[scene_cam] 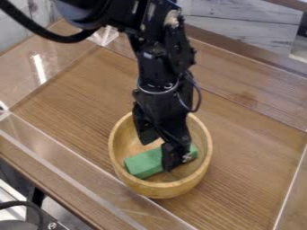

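A black robot arm hangs down from the top centre, its gripper [166, 149] open and low inside a round, light wooden bowl [160, 187]. A green block [145, 163] lies on the bottom of the bowl, under and beside the fingers, partly hidden by them. Whether the fingertips touch the block cannot be made out.
The bowl stands on a wooden table [246, 157] with bare room to the left and right. A pale plank wall runs behind it. A clear edge strip crosses the lower left, with a black cable at the bottom left corner.
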